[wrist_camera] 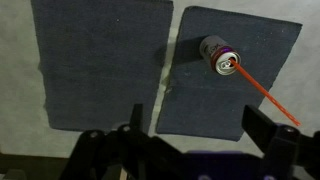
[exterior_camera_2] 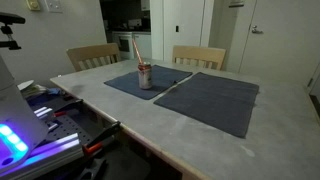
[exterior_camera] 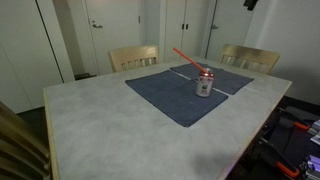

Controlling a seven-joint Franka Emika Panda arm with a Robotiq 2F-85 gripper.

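A soda can (exterior_camera: 204, 84) stands upright on a dark mat, and a thin red straw (exterior_camera: 186, 57) slants up out of its top. In the wrist view the can (wrist_camera: 217, 52) is seen from above, upper right of centre, with the straw (wrist_camera: 268, 96) running down to the right. My gripper is open, its fingers wide apart at the bottom of the wrist view with nothing between them. It hovers high above the table, well clear of the can; in exterior view 1 only a dark part of it shows at the top edge.
Two dark mats lie side by side on the pale table (exterior_camera: 95, 125), a narrow strip of bare surface between them; one mat (exterior_camera_2: 210, 102) is empty. Wooden chairs (exterior_camera: 134, 57) stand around the edges. Much of the tabletop is bare.
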